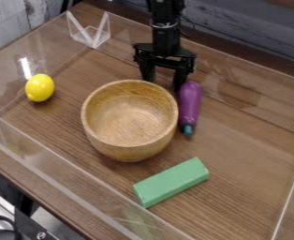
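Note:
My black gripper (165,64) reaches down from the top middle, just behind a tan bowl (128,131) and near the upper end of a purple eggplant-like object (190,103). Its fingers are small and dark against the wood, and they are open. The purple object lies along the bowl's right side.
A yellow lemon-like object (39,88) lies at the left, a green block (171,182) at the front. A clear wire-like item (94,28) sits at the back left. The wooden table (250,141) is clear on the right.

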